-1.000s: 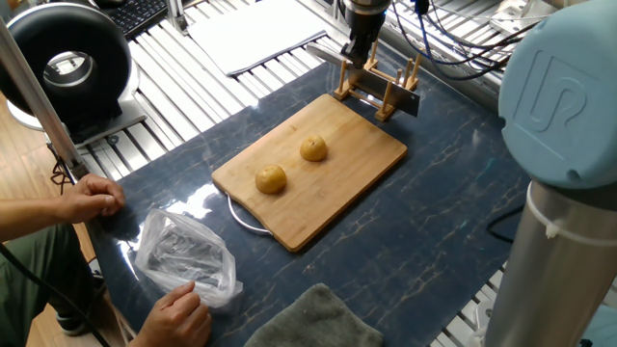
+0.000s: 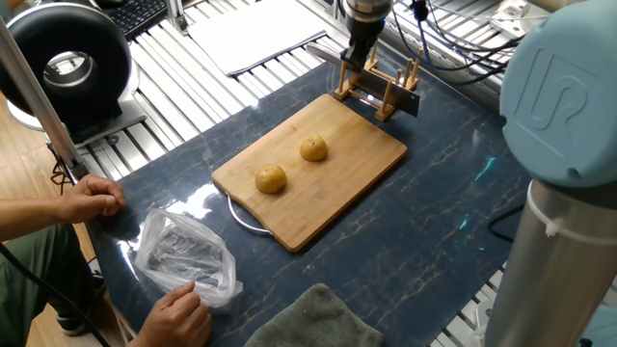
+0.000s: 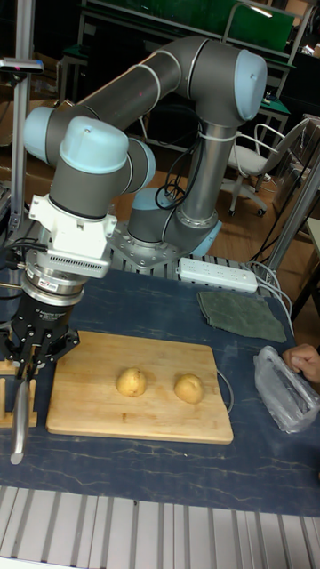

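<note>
A knife with a broad metal blade rests in a small wooden rack behind the cutting board. Its metal handle points toward the front in the other exterior view. My gripper points down right at the knife, over the rack. From these views I cannot tell whether its fingers are closed on the knife or only around it. Two potato pieces, one nearer the handle end and one nearer the middle, sit apart on the wooden cutting board.
A clear plastic bag lies near a person's hands at the table edge. A grey-green cloth is spread beside the board. A white power strip sits near the arm's base. Dark tabletop around the board is mostly clear.
My gripper has come down very slightly toward the knife over the last second. The board, potato pieces, rack and the person's hands look the same.
</note>
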